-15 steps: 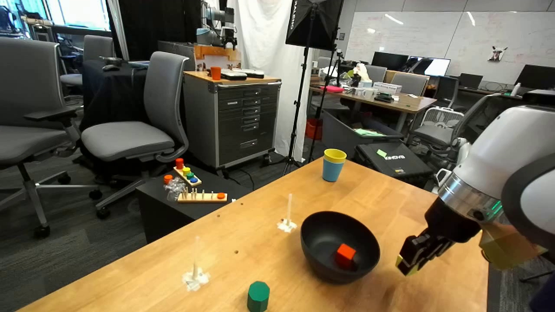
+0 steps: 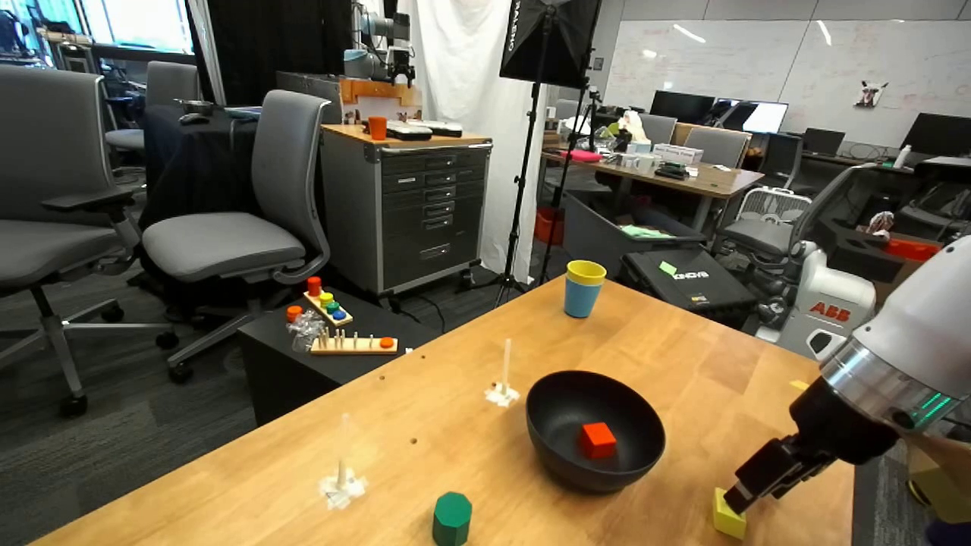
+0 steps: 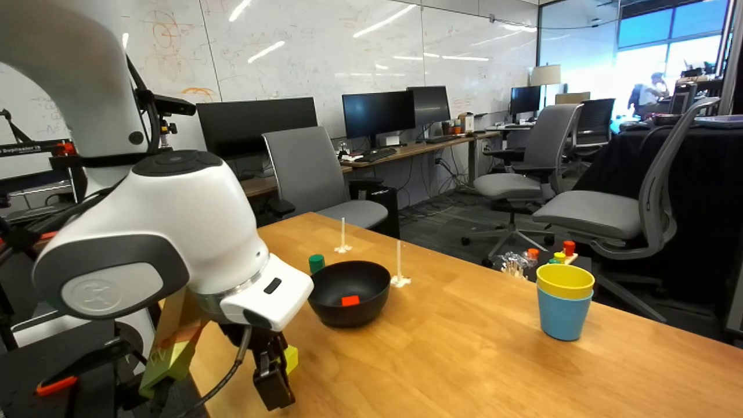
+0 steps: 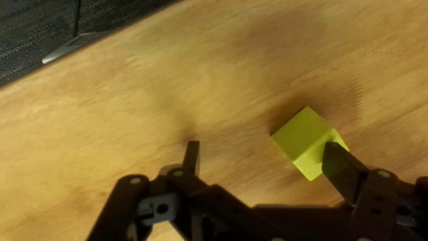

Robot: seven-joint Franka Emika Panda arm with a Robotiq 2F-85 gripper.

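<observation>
In the wrist view, my gripper is open, its two fingers well apart. A yellow block (image 4: 301, 134) is by the right finger, which overlaps its near corner; whether they touch I cannot tell. Bare wood shows between the left finger and the block. From exterior view 1, the yellow block (image 2: 727, 516) appears down on the table, just below my gripper (image 2: 748, 491). A black bowl (image 2: 557, 414) to its left holds a red block (image 2: 598, 440). In exterior view 2, my gripper (image 3: 273, 386) partly hides the yellow block (image 3: 291, 359).
A green block (image 2: 451, 519) stands left of the bowl. Two upright pegs (image 2: 506, 364) are taped to the table. Stacked yellow and blue cups (image 2: 583, 296) stand near the far edge. Clear wood lies between the cups and my arm. The table's edge (image 4: 120, 30) shows in the wrist view.
My gripper has moved down and right in exterior view 1, farther from the bowl. The yellow block, earlier at its fingertips, is now lower. The red block has shifted slightly inside the bowl.
</observation>
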